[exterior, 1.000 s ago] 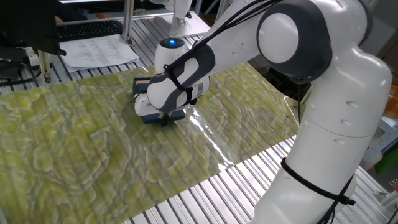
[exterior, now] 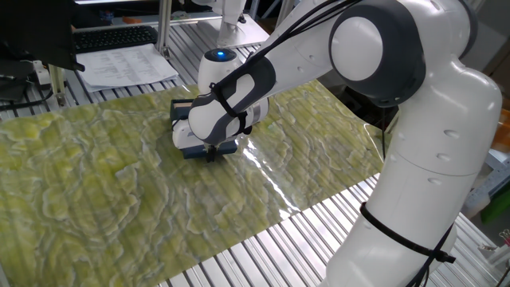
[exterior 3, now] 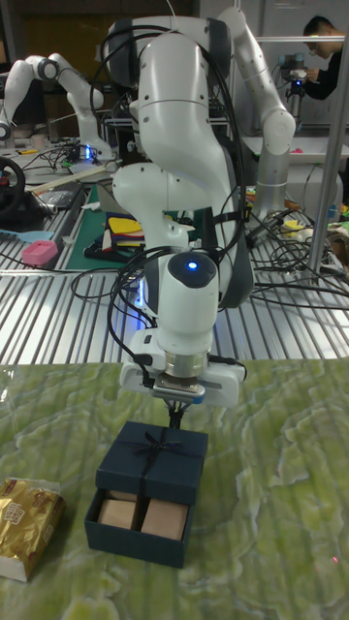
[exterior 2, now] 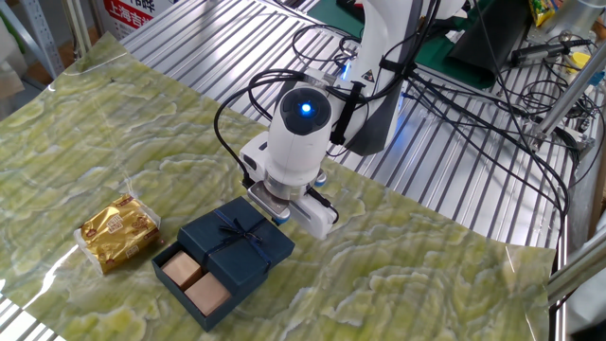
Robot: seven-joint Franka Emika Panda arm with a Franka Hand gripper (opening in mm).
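A dark blue gift box base (exterior 3: 134, 544) stands on the green marbled sheet. Its lid (exterior 3: 151, 454), tied with a dark ribbon bow (exterior 2: 237, 232), covers the robot-side part of the base and leaves the opposite end uncovered. Two tan blocks (exterior 2: 210, 294) show in that open end. My gripper (exterior 3: 175, 418) points down at the lid's robot-side edge. Its dark fingers look close together there, but the lid and the hand hide their tips, so whether they grip the edge is unclear. In exterior view 1 a dark finger (exterior: 210, 154) overlaps the lid's edge.
A gold foil packet (exterior 2: 118, 234) lies beside the box's uncovered end. Free room on the marbled sheet (exterior 2: 407, 284) extends to the other side of the box. Black cables (exterior 2: 222, 123) loop around the wrist. Bare metal slats (exterior: 255, 259) border the sheet.
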